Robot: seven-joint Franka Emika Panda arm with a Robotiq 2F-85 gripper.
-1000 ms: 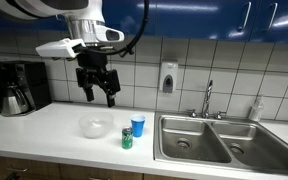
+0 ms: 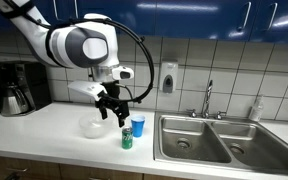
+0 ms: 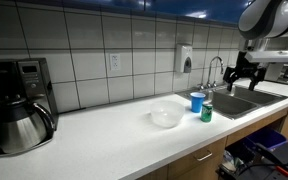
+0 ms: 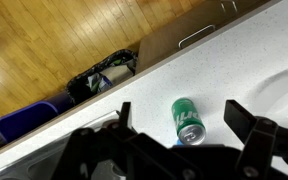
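Note:
My gripper (image 2: 112,112) is over the counter, above and slightly left of a green can (image 2: 127,139). In the wrist view its two dark fingers (image 4: 125,112) stand wide apart, so the gripper is open. Between them, seen from above, the green can (image 4: 188,122) shows below, untouched. A blue cup (image 2: 137,125) stands just behind the can. To their left sits a clear, whitish bowl (image 3: 167,112), partly covered by the gripper in exterior view 1.
Right of the can is a double metal sink (image 2: 189,139) with a faucet (image 2: 207,98). A black coffee maker (image 3: 26,105) occupies the counter's far left. Below the front edge, a bin with items inside is on the floor. Much of the left counter is clear.
The arm has come down and my gripper is lower, a little further right, closer over the can. The can, cup and bowl have not moved.

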